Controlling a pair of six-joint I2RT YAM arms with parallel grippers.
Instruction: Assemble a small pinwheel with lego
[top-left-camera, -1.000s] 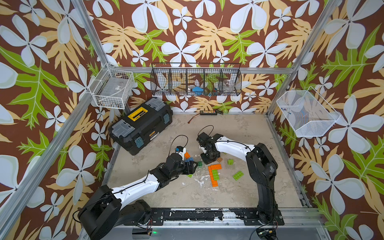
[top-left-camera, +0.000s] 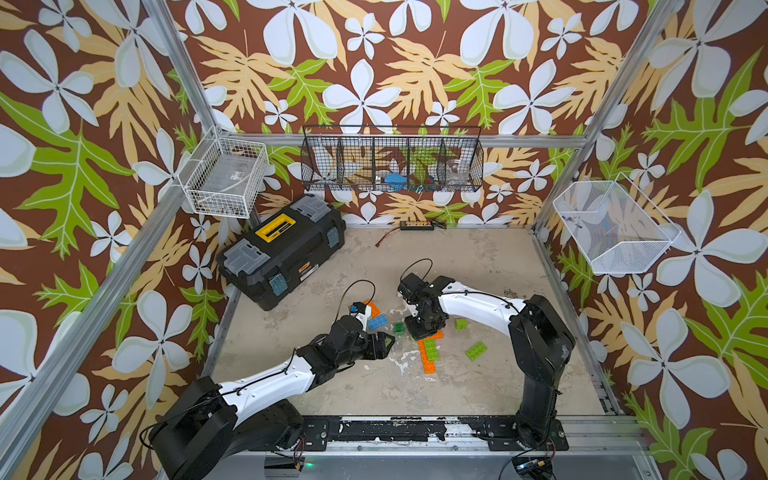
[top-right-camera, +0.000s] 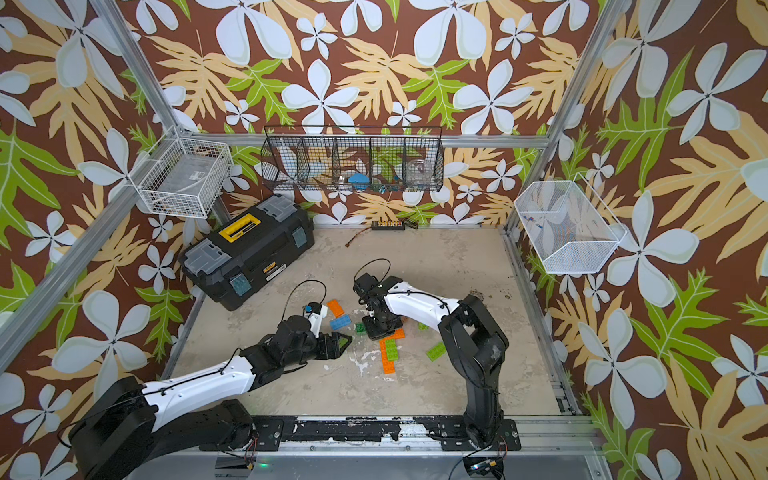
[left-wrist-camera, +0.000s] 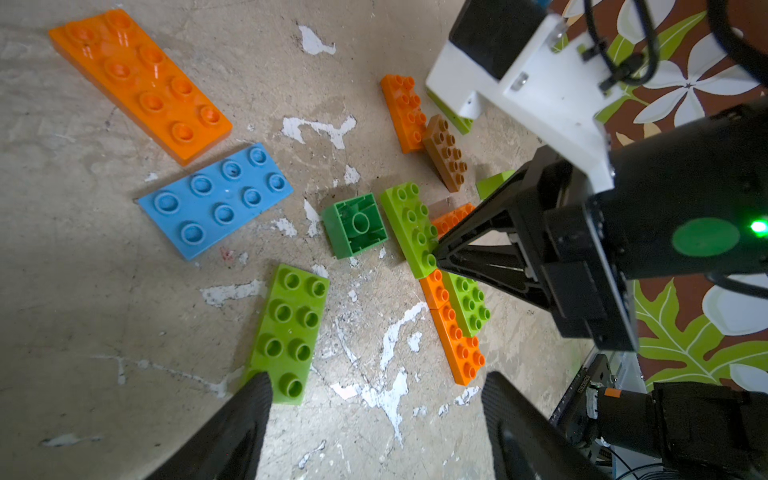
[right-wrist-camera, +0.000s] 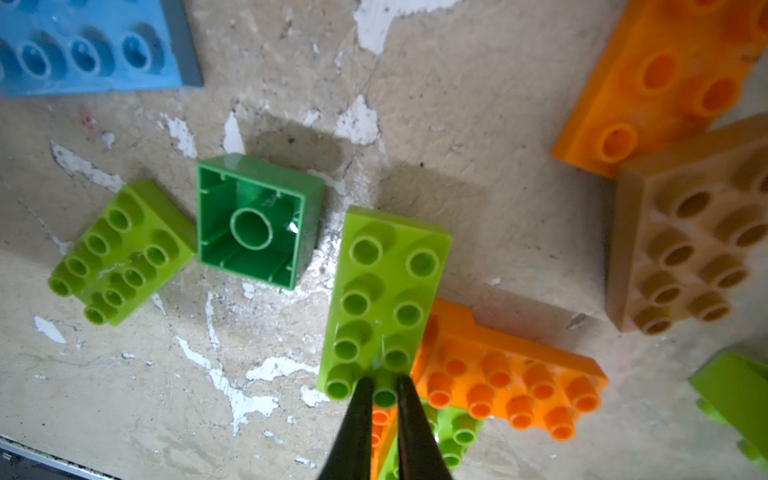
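In the right wrist view my right gripper is shut on the near end of a lime brick (right-wrist-camera: 384, 296), gripping a stud at its corner. This brick slants over the orange bricks (right-wrist-camera: 504, 372), which have another lime brick (right-wrist-camera: 453, 438) beside them; whether it touches them I cannot tell. My left gripper stands open with nothing between its fingers, in front of a loose lime brick (left-wrist-camera: 288, 332) on the table. A small dark green brick (left-wrist-camera: 354, 225) shows its hollow underside, just left of the held brick.
A blue brick (left-wrist-camera: 216, 198) and an orange brick (left-wrist-camera: 140, 84) lie farther left. Beyond the right gripper are a brown brick (right-wrist-camera: 688, 224) and another orange one (right-wrist-camera: 664, 80). A black toolbox (top-left-camera: 281, 249) stands back left. The table's front left is clear.
Compared with a second ago, my right gripper has come forward and slightly right, over the orange bricks. My left gripper has drawn forward, away from the blue brick.
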